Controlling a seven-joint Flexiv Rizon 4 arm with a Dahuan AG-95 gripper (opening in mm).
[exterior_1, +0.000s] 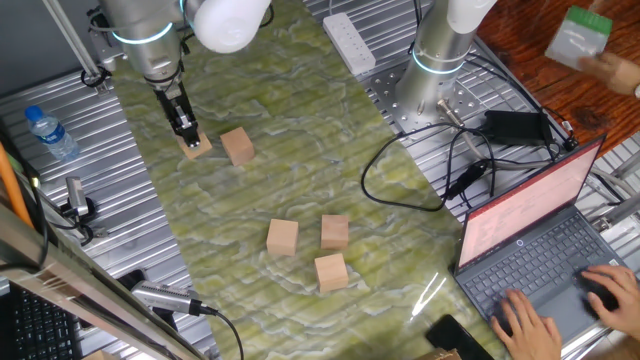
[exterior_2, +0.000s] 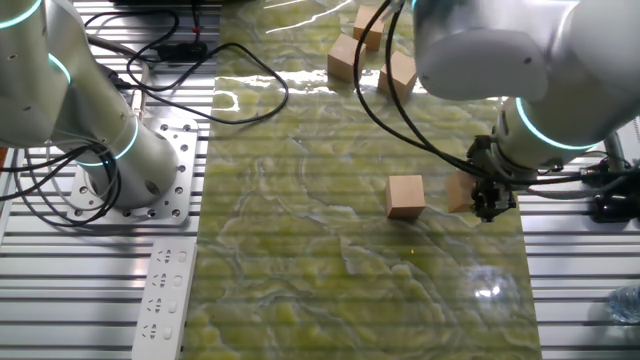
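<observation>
My gripper (exterior_1: 190, 143) reaches down at the upper left of exterior view 1, right over a wooden block (exterior_1: 198, 148) that it partly covers. In exterior view 2 the same block (exterior_2: 459, 192) shows just left of the dark gripper (exterior_2: 488, 205). Whether the fingers are apart or closed, or touch the block, I cannot make out. A second wooden block (exterior_1: 238, 147) sits close by on the mat. Farther down the mat three more wooden blocks form a loose group: one on the left (exterior_1: 282, 237), one on the right (exterior_1: 334, 231) and one in front (exterior_1: 331, 272).
The green marbled mat (exterior_1: 300, 120) is clear between the block groups. A power strip (exterior_1: 349, 43) and the robot's column (exterior_1: 432, 75) flank it on the right. A black cable (exterior_1: 385, 203) loops over the edge. A person types at a laptop (exterior_1: 535, 245).
</observation>
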